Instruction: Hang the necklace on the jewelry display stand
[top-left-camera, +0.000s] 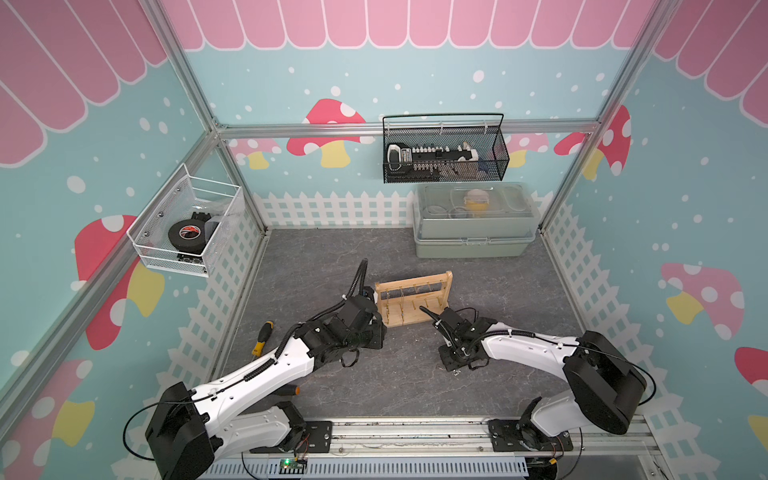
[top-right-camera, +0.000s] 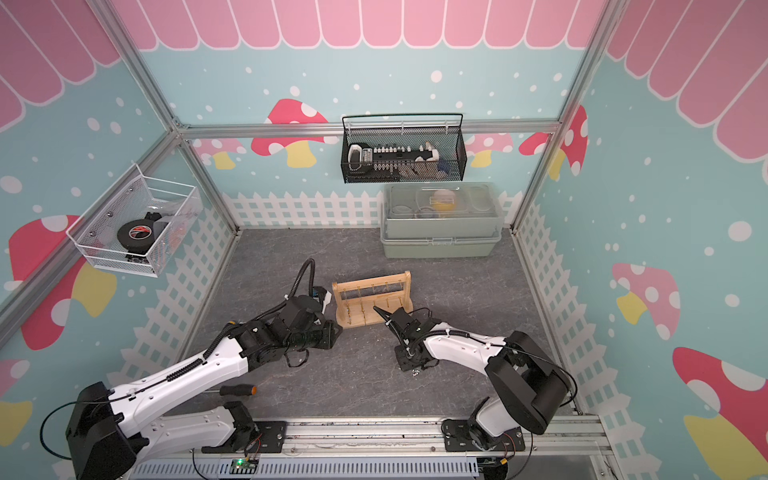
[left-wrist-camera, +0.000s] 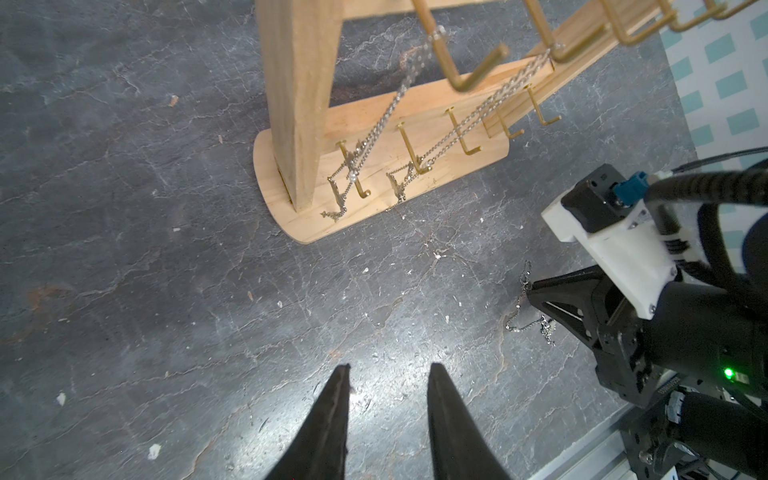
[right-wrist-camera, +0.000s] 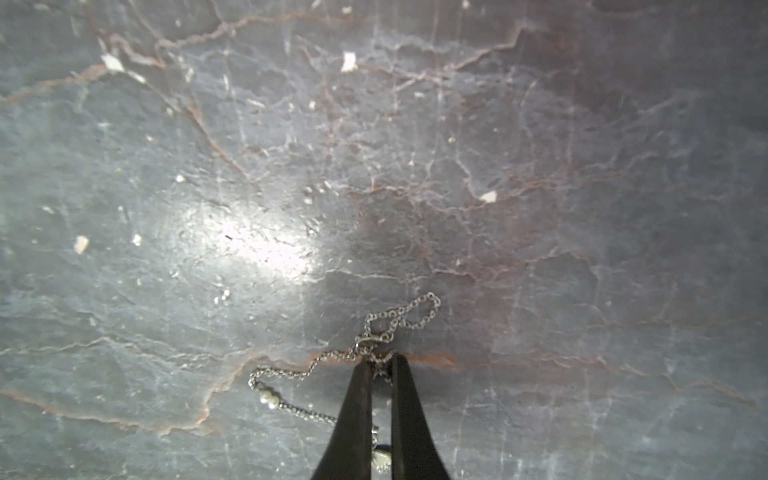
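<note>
A silver chain necklace (right-wrist-camera: 288, 373) lies bunched on the dark table. At it, my right gripper points down with its fingertips close together, a narrow gap between them and some chain at the tips; whether they grip it does not show. The wooden display stand (left-wrist-camera: 300, 104) has brass hooks, and two chains (left-wrist-camera: 384, 120) hang from it. My left gripper is open in front of the stand's left end, nothing between its fingers. The top left view also shows the stand (top-left-camera: 414, 281) between both arms.
Behind the stand sits a green lidded box (top-left-camera: 476, 232). A yellow screwdriver (top-left-camera: 262, 339) lies at the left, and an orange-tipped handle (top-right-camera: 238, 390) rests near the left arm's base. Bare table stretches between the stand and the front rail.
</note>
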